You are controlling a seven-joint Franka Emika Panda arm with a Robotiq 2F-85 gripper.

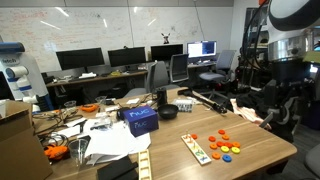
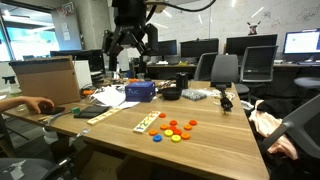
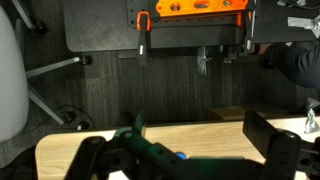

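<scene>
Several small round pieces, red, orange, yellow and blue, lie loose on the wooden table; among them are a yellow piece and a blue piece. Beside them is a pale strip board bearing a few coloured spots. My gripper stands open, its dark fingers wide apart at the bottom of the wrist view. Nothing shows between them but floor and the table's edge. Part of one blue piece peeks out above the gripper body. In the second exterior view the arm hangs high above the table, clear of the pieces.
A blue box, a black pan and a second pale strip occupy the table, with papers and orange-handled tools to the left. A cardboard box stands at the far left. Bare wood surrounds the pieces.
</scene>
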